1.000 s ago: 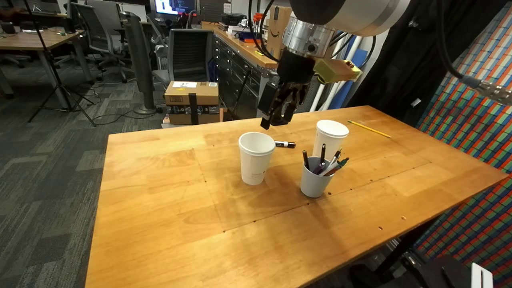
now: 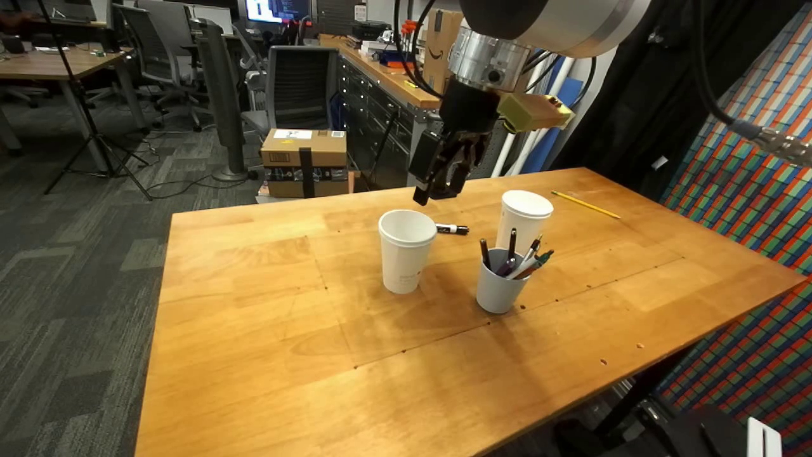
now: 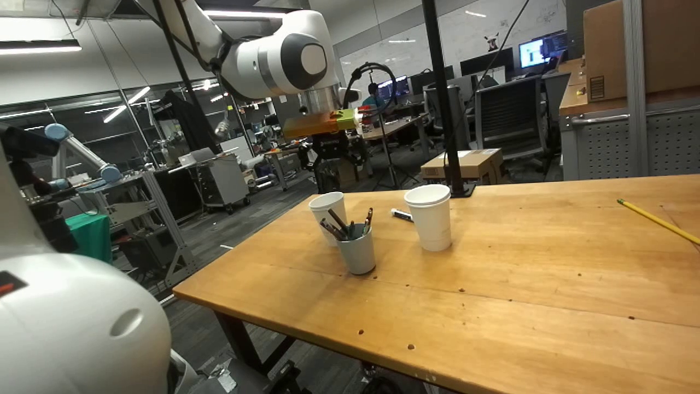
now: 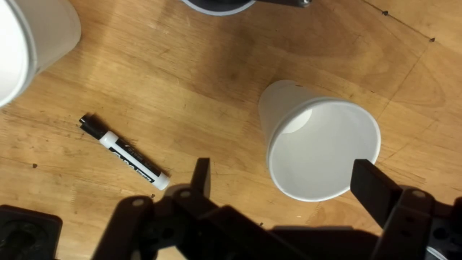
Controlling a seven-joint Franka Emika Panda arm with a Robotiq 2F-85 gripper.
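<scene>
My gripper is open above the table, its two black fingers wide apart with nothing held between them. Below it in the wrist view, an upright white paper cup [image 4: 325, 151] shows its empty inside, near the right finger. A capped black-and-white marker [image 4: 130, 158] lies on the wood left of the fingers. The second white cup [image 4: 56, 30] is cut off at the upper left. In exterior view 1, the gripper [image 2: 439, 197] hangs above and behind the first cup [image 2: 403, 255], clear of it. Between the cups, towards the front, a grey pen holder [image 2: 498, 293] contains several pens.
A yellow pencil [image 2: 586, 204] lies at the far right of the wooden table. The table's left and front parts are bare. In exterior view 2, a dark post [image 3: 446, 98] rises from the table's far edge behind the cups.
</scene>
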